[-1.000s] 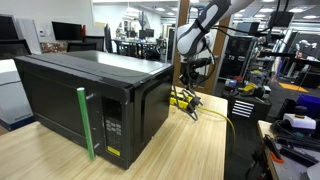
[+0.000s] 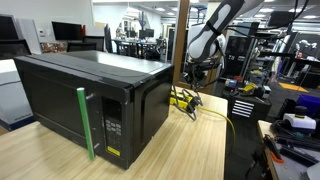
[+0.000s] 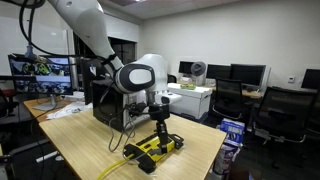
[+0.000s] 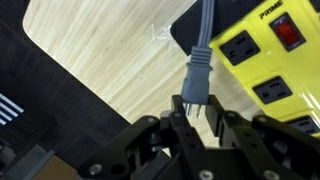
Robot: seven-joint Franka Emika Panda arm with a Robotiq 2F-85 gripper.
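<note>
A grey plug with its cord [image 4: 198,78] points down into the wrist view, and my gripper is shut on it, with the prongs toward my fingers. Right beside it lies the yellow power strip [image 4: 262,68], which has black outlets and a red switch. The plug is to the left of the outlets and apart from them. In exterior view 2 my gripper [image 3: 158,132] is low over the table near the yellow strip [image 3: 155,158]. Exterior view 1 shows the strip [image 2: 183,98] past the microwave, where the fingers are too small to make out.
A large black microwave [image 2: 112,118] fills the left of the table in exterior view 1. A yellow cord [image 2: 228,122] hangs toward the table's right edge. Bare wood [image 2: 190,150] lies in front. Office chairs [image 3: 285,120] stand beyond the table.
Over the last second the arm has changed its pose around the power strip, its upper part now farther right. The microwave and strip have not visibly moved.
</note>
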